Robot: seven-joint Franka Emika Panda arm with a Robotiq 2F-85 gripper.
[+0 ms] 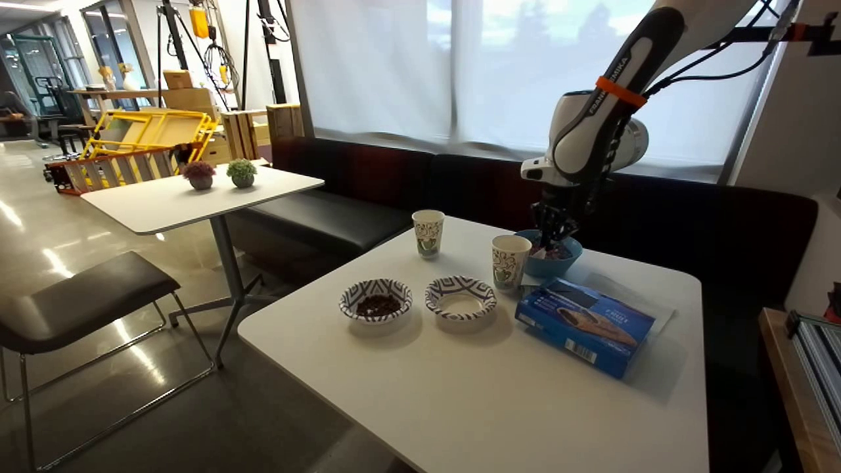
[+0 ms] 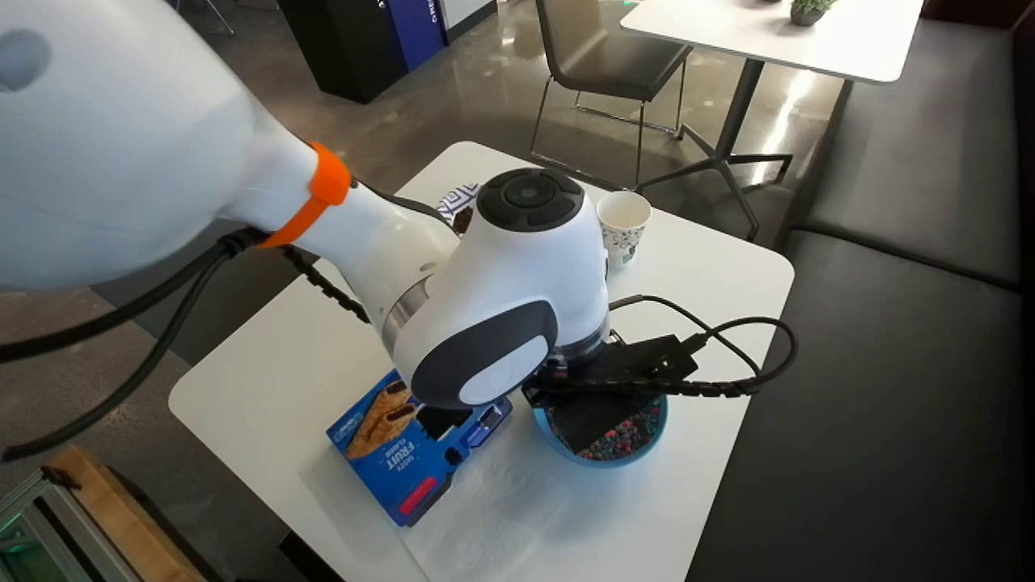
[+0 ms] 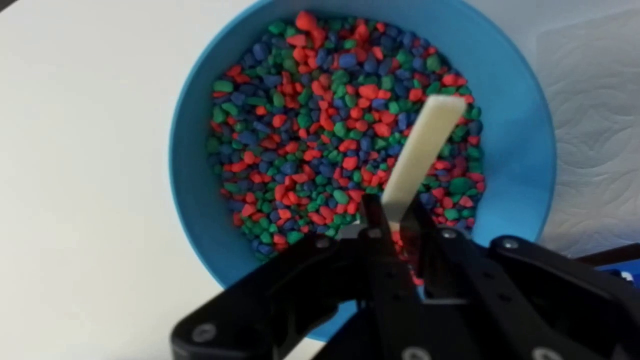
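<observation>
My gripper is shut on a cream-white stick-like handle [image 3: 424, 150], which slants up and to the right between the black fingers in the wrist view. What the handle's lower end looks like is mostly hidden by the fingers. Beneath it is a blue bowl [image 3: 520, 138] filled with small red, green and blue pebbles [image 3: 324, 138]. Seen from exterior view 1, the gripper [image 1: 553, 236] reaches down into the bowl [image 1: 552, 267] at the table's far side.
Close to the bowl are a patterned paper cup [image 1: 509, 264] and a blue fruit-bar box [image 1: 587, 323]. A second cup [image 1: 428, 234], a bowl of dark bits [image 1: 376, 301] and a patterned bowl [image 1: 460, 299] stand farther left. The table's front is bare.
</observation>
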